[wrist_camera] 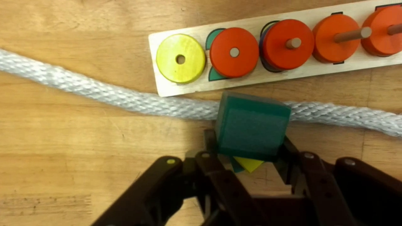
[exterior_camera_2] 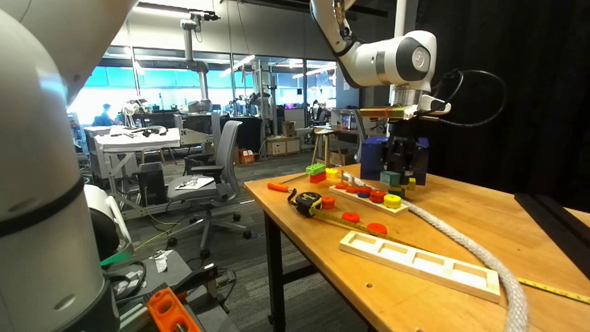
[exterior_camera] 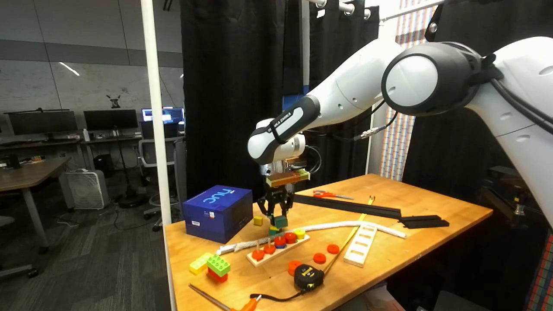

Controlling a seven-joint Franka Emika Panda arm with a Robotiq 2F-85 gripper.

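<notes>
A dark green cube [wrist_camera: 253, 126] is pinched by my gripper, whose black fingers close on its sides. In exterior view 1 the cube [exterior_camera: 280, 222] hangs above the table, close to a lower pair of blocks. That pair is a yellow block [wrist_camera: 248, 163] over a green block [wrist_camera: 236, 165], mostly hidden under the held cube in the wrist view. Exterior view 2 has the held cube [exterior_camera_2: 390, 177] just above and to the left of the lower green block [exterior_camera_2: 396, 192]. Whether the held cube touches the blocks below, I cannot tell.
Beside the blocks runs a white rope [wrist_camera: 124, 98], then a peg board [wrist_camera: 162, 81] with red and yellow discs. Behind stands a blue box [exterior_camera: 217, 213], with a single yellow cube [exterior_camera: 258, 220] near it. A tape measure [exterior_camera: 308, 277] and a wooden frame [exterior_camera: 361, 244] lie further forward.
</notes>
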